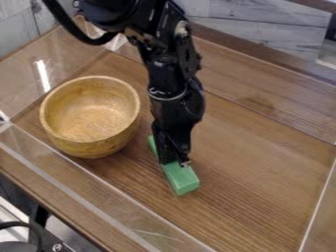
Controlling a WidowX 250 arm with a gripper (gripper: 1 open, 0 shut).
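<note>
My black gripper [174, 156] hangs low over a green rectangular object [182, 180] on the wooden table, its fingertips over the object's far part and hiding some of it. The fingers look shut; whether anything is between them is hidden. A yellow-tan bowl [89, 113] sits just left of the gripper.
The wooden table [262, 167] is clear to the right of the gripper. Raised edges run along its sides, with a white-grey plank wall [262, 25] behind. A dark cable lies at the lower left.
</note>
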